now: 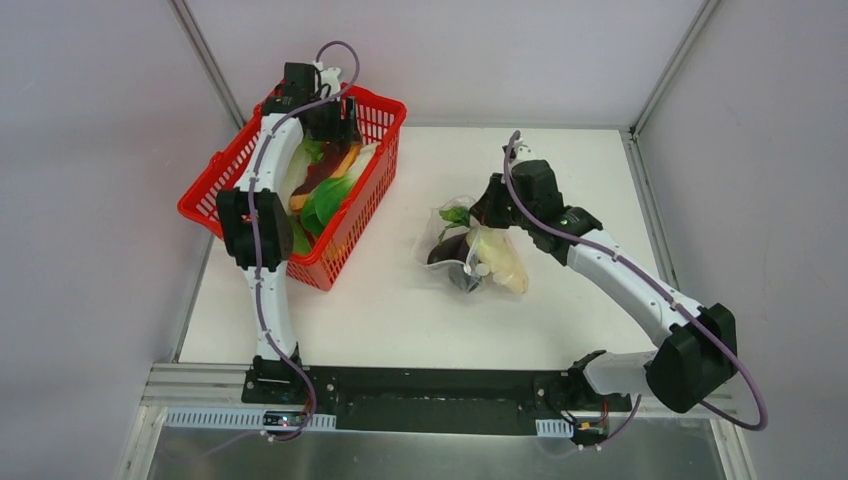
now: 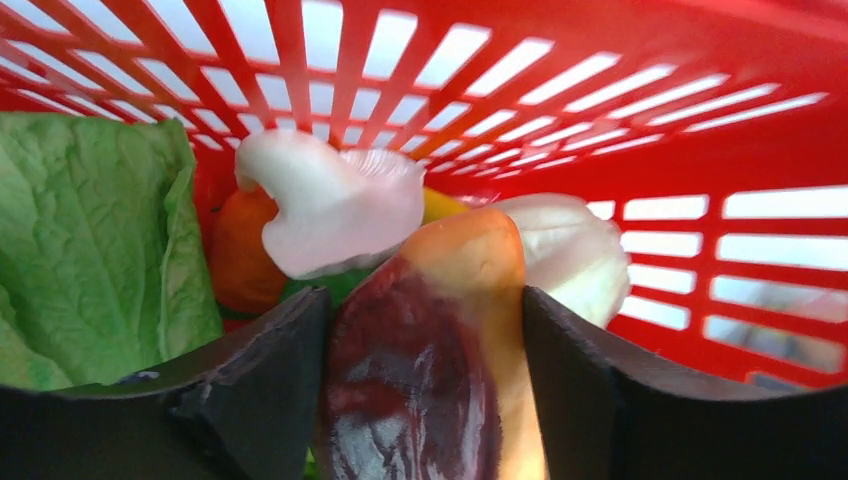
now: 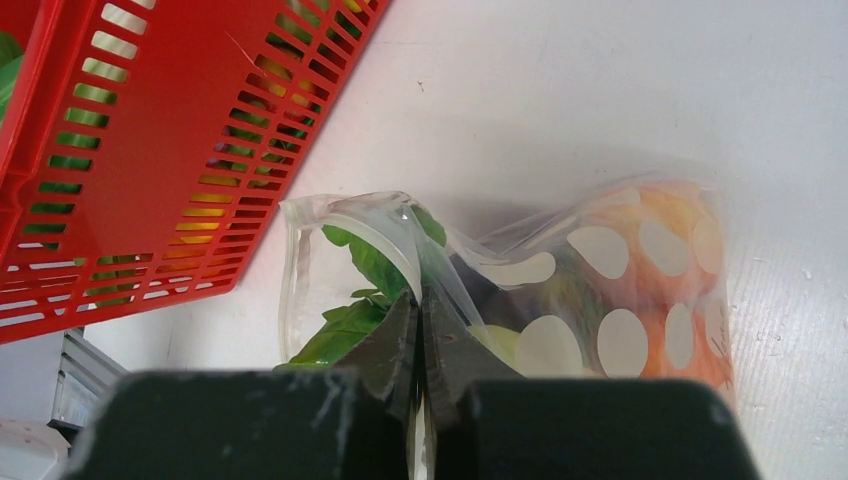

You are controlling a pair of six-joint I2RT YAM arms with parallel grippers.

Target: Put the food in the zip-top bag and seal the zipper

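Note:
Inside the red basket (image 1: pixel 345 240), my left gripper is part open, its fingers on either side of a dark red and orange long food item (image 2: pixel 410 385). Whether both pads press on it is hard to tell. On the table lies the clear zip top bag (image 3: pixel 560 290), with dark, pale and orange food inside and green leaves (image 3: pixel 345 330) near its mouth. My right gripper is shut on the bag's rim at the opening, which stands partly spread to the left of the fingers.
Lettuce (image 2: pixel 90 240), a white piece (image 2: pixel 330 200) and an orange piece (image 2: pixel 240 255) crowd around the left fingers. The basket's slatted wall (image 2: pixel 560 80) rises close by. White table (image 1: pixel 420 330) is clear in front of the bag.

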